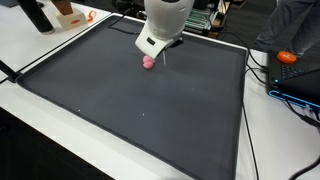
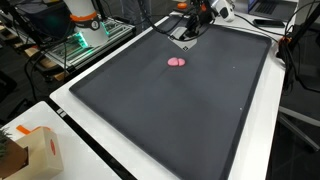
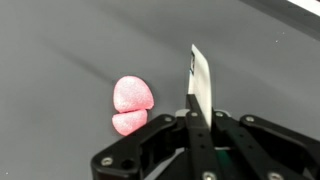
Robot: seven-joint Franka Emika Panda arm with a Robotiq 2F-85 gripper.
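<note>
A pink, rounded soft-looking piece (image 3: 132, 103) lies on the dark mat in two parts, a larger one and a smaller one, with a narrow seam between them. Just right of it in the wrist view, a thin whitish blade (image 3: 201, 82) juts out from my gripper, which is shut on it. Exterior view 2 shows the blade's pale flat side (image 2: 184, 43) behind the pink piece (image 2: 176, 62), apart from it. In exterior view 1 the pink piece (image 1: 149, 62) sits under the arm's left side; the fingers are hidden there.
The dark mat (image 1: 150, 105) is otherwise broadly clear, bordered by a white table edge (image 1: 105, 140). A cardboard-coloured box (image 2: 32, 155) stands at the near left in exterior view 2. A dark device with an orange object (image 1: 287, 57) sits off the right side.
</note>
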